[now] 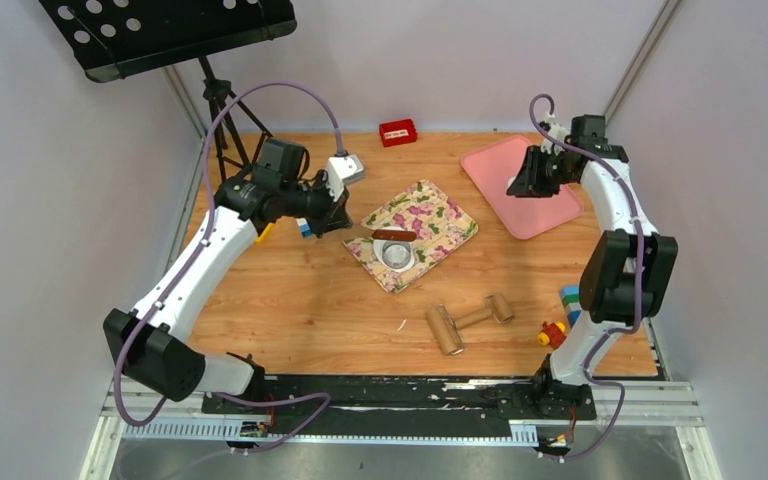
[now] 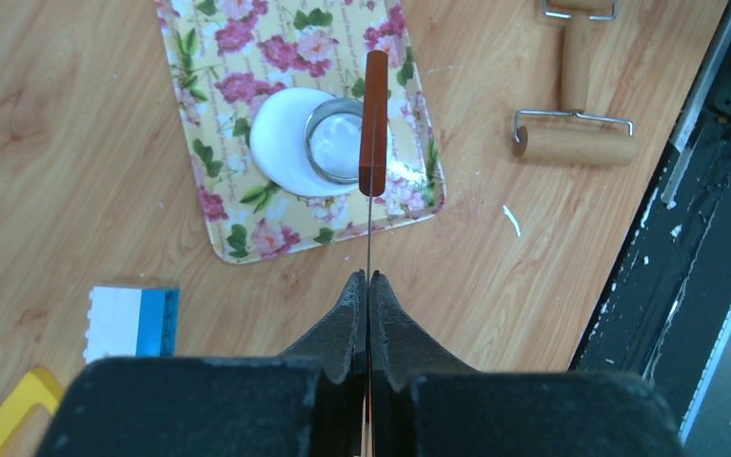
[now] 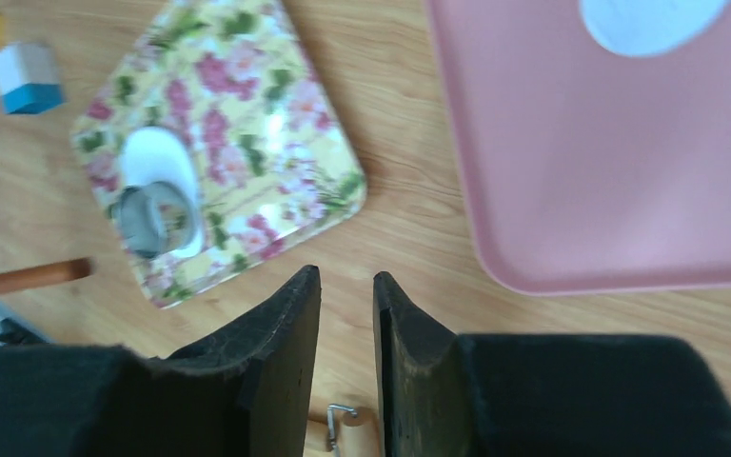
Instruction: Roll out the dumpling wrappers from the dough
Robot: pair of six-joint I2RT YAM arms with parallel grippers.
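Observation:
My left gripper is shut on the thin blade of a knife (image 2: 373, 124), whose brown handle points away from it, over the floral board (image 2: 238, 230). On that board lies a white dough round (image 2: 276, 143) with a metal ring (image 2: 316, 152) on top, towards one side. The wooden double-ended roller (image 1: 474, 322) rests in front of the board. Over the pink tray (image 1: 547, 215), my right gripper is part open with nothing between its fingers. A flat white round (image 3: 649, 21) lies in the tray, cut off by the right wrist view's edge.
A red box (image 1: 398, 133) stands at the back. Toy blocks (image 1: 553, 334) lie near the right arm. By the left arm are a blue and white block (image 2: 133, 322) and a yellow object (image 2: 17, 411). Bare table surrounds the roller.

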